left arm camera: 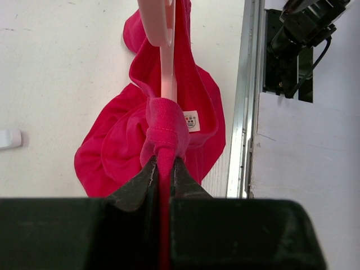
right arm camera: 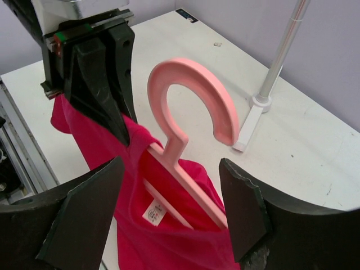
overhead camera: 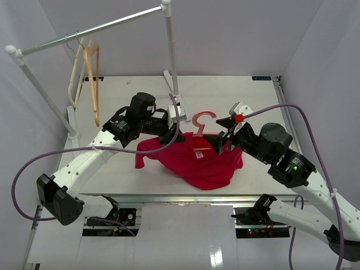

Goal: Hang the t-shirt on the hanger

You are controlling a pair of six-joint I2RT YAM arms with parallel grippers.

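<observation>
The red t-shirt lies bunched on the table with a pink hanger partly inside its opening, hook sticking up and bar visible within. My left gripper is shut on the red fabric beside the hanger's end. My right gripper stands open around the hanger bar and shirt's edge, close over them; in the top view it hovers at the hanger's right. A white label shows inside the shirt.
A white rack with wooden and cream hangers stands at the left and back. Bare table lies behind the shirt. The table's metal front edge runs close by.
</observation>
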